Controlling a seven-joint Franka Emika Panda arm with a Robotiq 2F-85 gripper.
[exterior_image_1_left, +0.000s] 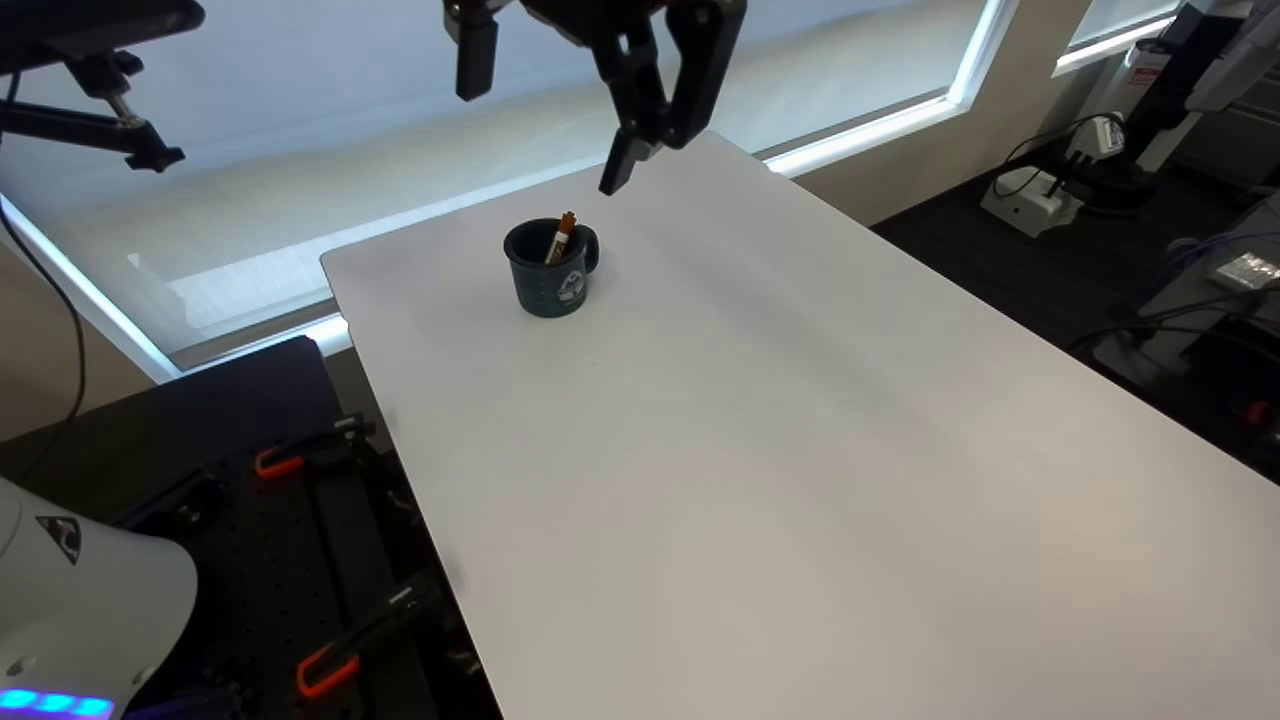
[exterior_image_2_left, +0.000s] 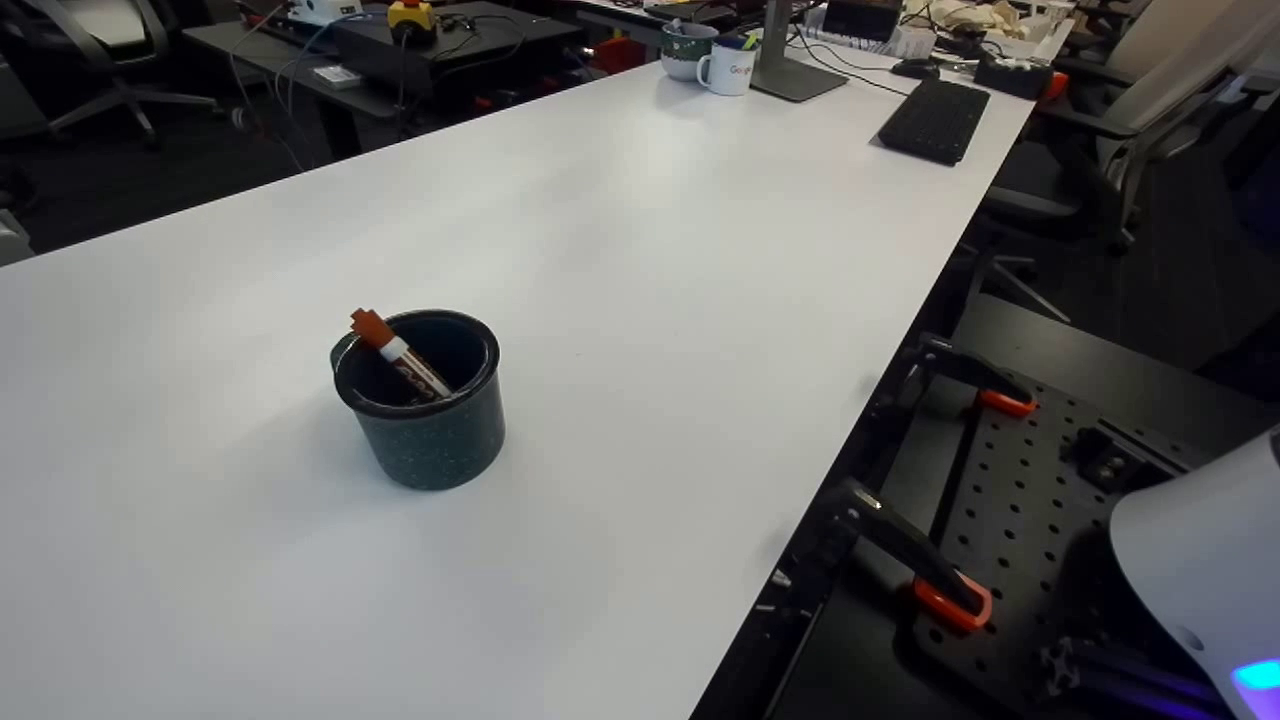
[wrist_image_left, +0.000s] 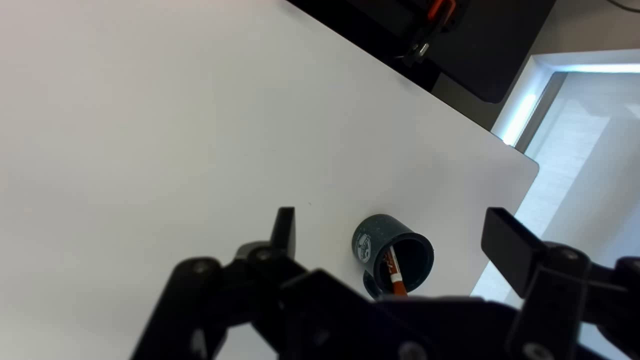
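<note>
A dark green speckled mug (exterior_image_1_left: 548, 289) stands upright near the table's far left corner. Inside it leans an orange-capped marker (exterior_image_1_left: 560, 239), its cap poking above the rim. In the second exterior view the same mug (exterior_image_2_left: 438, 442) and marker (exterior_image_2_left: 399, 352) appear close to the camera. My gripper (exterior_image_1_left: 546, 130) hangs above the mug, apart from it, its two fingers wide open and empty. From the wrist, the mug (wrist_image_left: 379, 230) shows below and between the spread fingertips of the gripper, its lower edge partly covered by the gripper body.
The white table (exterior_image_1_left: 780, 480) is mostly bare. Orange-tipped clamps (exterior_image_1_left: 326, 670) grip the black plate next to its left edge, beside the robot's base (exterior_image_1_left: 84, 600). A window blind (exterior_image_1_left: 300, 120) lies behind. A white mug (exterior_image_2_left: 728, 66), a monitor stand (exterior_image_2_left: 798, 78) and a keyboard (exterior_image_2_left: 936, 121) occupy the distant end.
</note>
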